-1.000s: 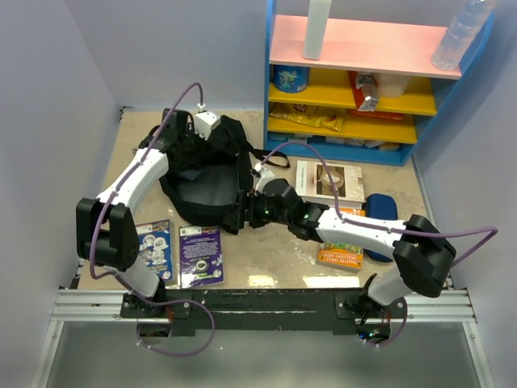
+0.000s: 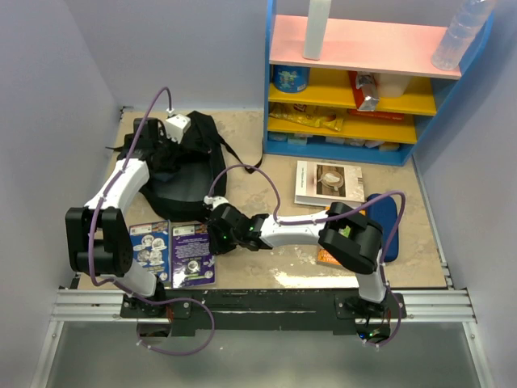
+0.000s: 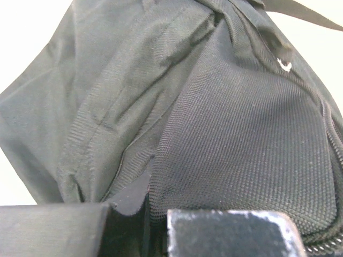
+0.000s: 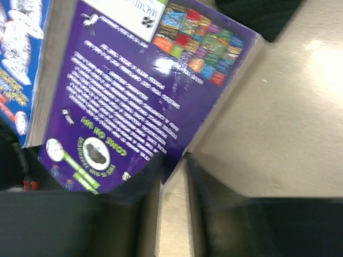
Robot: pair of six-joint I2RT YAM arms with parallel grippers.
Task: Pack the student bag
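My left gripper (image 2: 161, 145) is shut on the black bag (image 2: 194, 190) at the back left, its mesh fabric (image 3: 241, 139) filling the left wrist view. The bag lies open, dark inside. My right gripper (image 2: 213, 234) is at the right edge of the purple book (image 2: 192, 263), which lies beside a blue book (image 2: 148, 250) below the bag. In the right wrist view the blurred fingertips (image 4: 192, 171) meet that purple book's edge (image 4: 128, 107); the fingers look part open.
At the right lie a white book (image 2: 329, 182), an orange book (image 2: 327, 257) partly behind my right arm, and a navy case (image 2: 389, 218). A blue shelf unit (image 2: 380, 158) with goods stands at the back right. The middle front of the floor is fairly clear.
My left gripper and the bag have moved left. My right gripper has moved left and down to the purple book, which has shifted slightly left.
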